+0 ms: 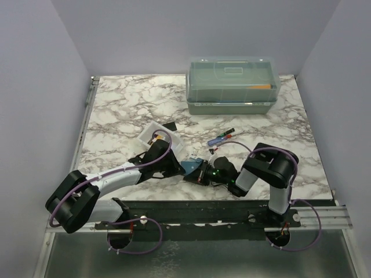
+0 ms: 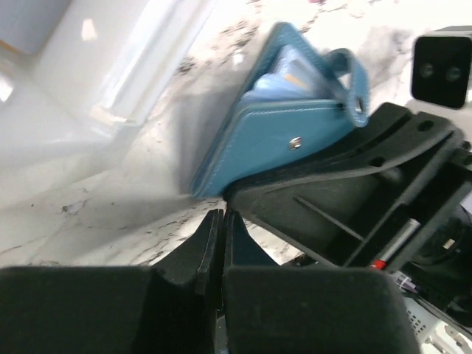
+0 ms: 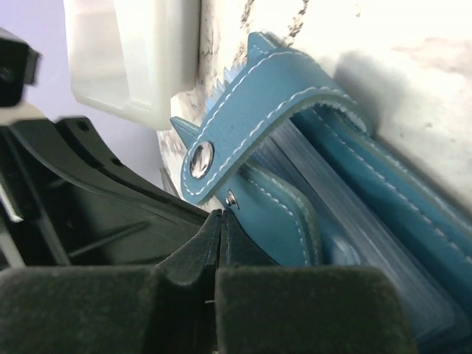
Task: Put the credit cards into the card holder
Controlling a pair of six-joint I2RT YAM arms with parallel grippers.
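Note:
A teal leather card holder [image 2: 280, 129] with a snap strap [image 3: 258, 103] lies near the front middle, between the two grippers. Pale translucent cards [image 2: 291, 77] show inside it. My left gripper [image 1: 181, 171] is at its left side; in the left wrist view its fingertips [image 2: 217, 228] are slightly apart beside the holder's lower edge, with nothing visible between them. My right gripper [image 1: 202, 176] is over the holder's front part, its black body pressed close along it. In the right wrist view its fingertips [image 3: 221, 228] are shut beside the holder's flap.
A white open container [image 1: 148, 130] with items sits behind the left gripper, close to the holder. Pens [image 1: 220, 138] lie behind the right gripper. A large translucent box [image 1: 232, 87] stands at the back right. The back left is clear.

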